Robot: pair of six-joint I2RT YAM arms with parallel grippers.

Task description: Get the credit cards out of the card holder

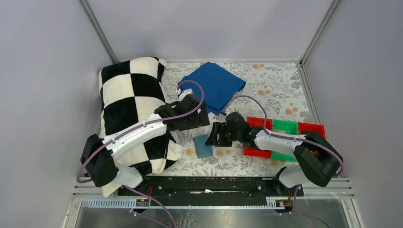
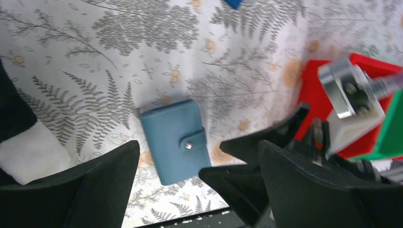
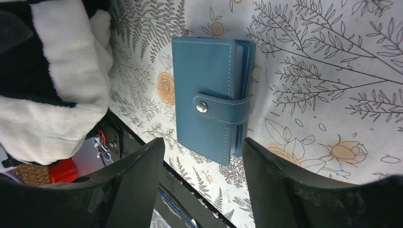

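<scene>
A teal leather card holder [image 1: 202,146], its snap strap closed, lies flat on the floral mat [image 1: 280,83]; the same holder [image 3: 205,76] fills the middle of the right wrist view. My left gripper [image 1: 203,118] is open, above and behind the holder, its fingers wide apart in its wrist view around the holder [image 2: 168,133]. My right gripper hangs low just right of the holder, fingers part open with nothing between them. No cards show.
A checkered plush cloth [image 1: 128,107] covers the left side. A folded blue cloth [image 1: 211,83] lies at the back. Red and green trays [image 1: 285,126] stand at the right. The mat is clear around the holder.
</scene>
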